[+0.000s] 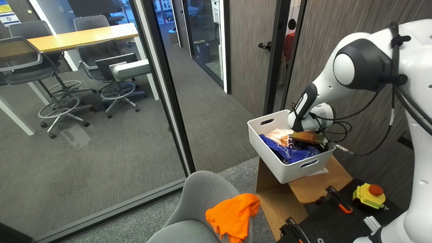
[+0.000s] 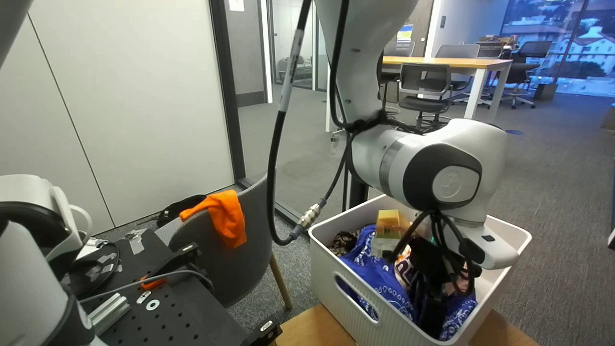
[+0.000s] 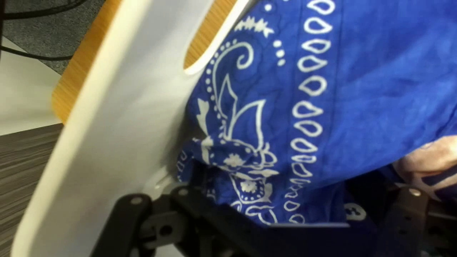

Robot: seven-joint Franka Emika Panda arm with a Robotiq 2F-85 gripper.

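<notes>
Inside the white bin [image 1: 270, 160] lies a blue bandana with white patterning [image 1: 294, 154], with a cream printed cloth [image 1: 279, 136] beside it. My gripper is down in the bin, its fingers wide apart. One finger [image 3: 184, 199] comes close to the bin's inner wall in the wrist view; the other [image 3: 411, 199] is over toward the pale cloth. Blue fabric shows between and beneath them, but whether the fingers touch it cannot be told. An orange cloth [image 1: 234, 216] hangs over the back of a grey chair.
The bin stands on a wooden stand [image 1: 320, 187]. Close by is a black perforated table [image 2: 173, 311] with clamps and a yellow emergency-stop box [image 1: 369, 197]. Cables loop around the wrist. The bin's walls rise around the gripper.
</notes>
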